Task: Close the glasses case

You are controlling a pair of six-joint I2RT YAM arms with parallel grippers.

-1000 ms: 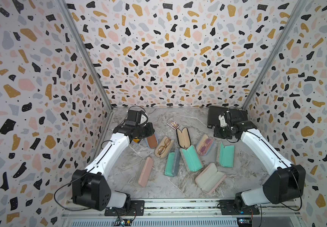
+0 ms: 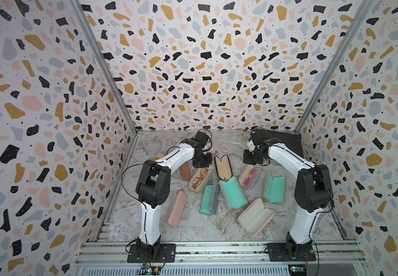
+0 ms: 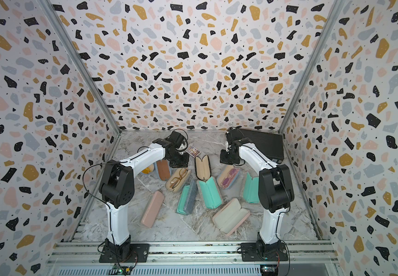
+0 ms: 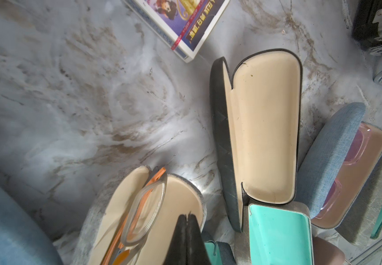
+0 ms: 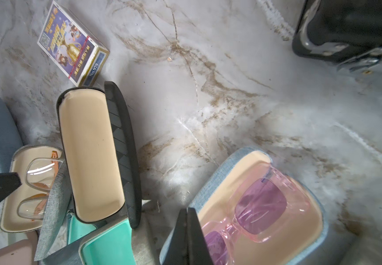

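Note:
Several glasses cases stand open on the marble table. In the left wrist view, the dark case with cream lining (image 4: 268, 128) is empty and lies ahead of my left gripper, to its right. That gripper is shut, above the grey case (image 4: 184, 192) holding clear glasses (image 4: 144, 216); nothing shows between its fingers. My right gripper is also shut, nothing visible between its tips. It hovers over the light blue case (image 5: 316, 207) with pink-framed purple glasses (image 5: 261, 205). Left of it lies the dark case (image 5: 91, 154), its quilted lid raised.
Turquoise-lined cases (image 2: 233, 193) and a cream-lined one (image 2: 256, 216) lie open nearer the arm bases. A card box (image 5: 74, 46) sits behind the dark case. At back right is a black case (image 5: 354, 26). Bare marble spreads behind the glasses cases.
Both arms have moved inward toward the middle of the table, the left one rightward and the right one leftward. The glasses cases have stayed in place.

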